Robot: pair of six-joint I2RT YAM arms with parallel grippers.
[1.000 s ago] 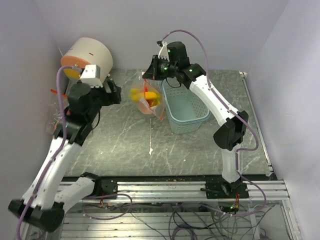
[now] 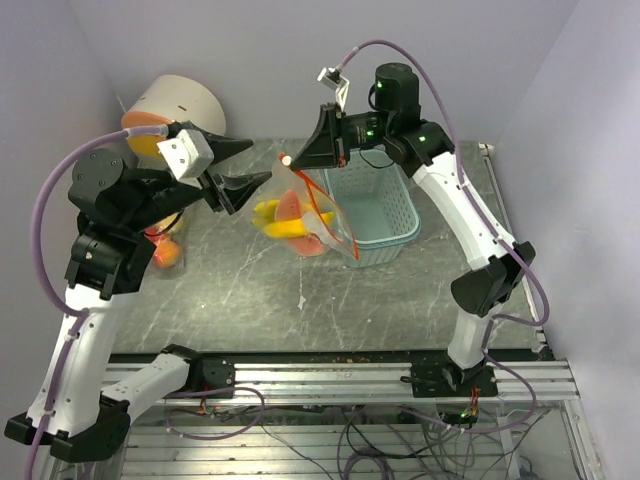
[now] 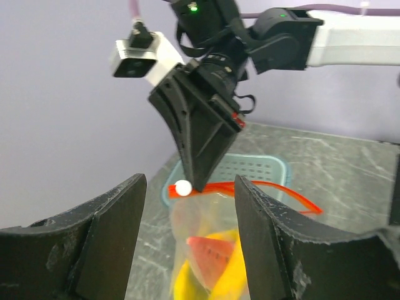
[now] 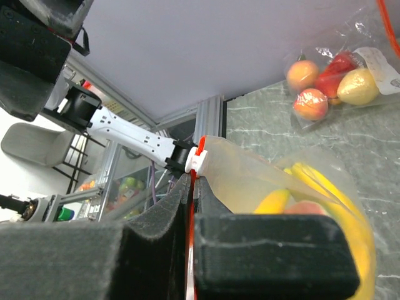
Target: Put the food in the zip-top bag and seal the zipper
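Note:
A clear zip top bag with red zipper edge [image 2: 330, 222] holds yellow bananas [image 2: 285, 226] and pink-red fruit. My right gripper is shut on the bag's zipper end, at the white slider [image 3: 183, 187], and the bag hangs from it. My left gripper [image 2: 245, 165] stands open just left of the bag; in the left wrist view its fingers frame the bag, with nothing held between them.
A teal basket [image 2: 390, 240] sits right of the bag. Another bag of fruit [image 4: 331, 84] lies at the left of the grey table. A white cylinder [image 2: 180, 105] stands at back left. The table's front is clear.
My left gripper has moved right toward the bag and opened wider. My right gripper has moved slightly, with the bag shifting and turning along with it.

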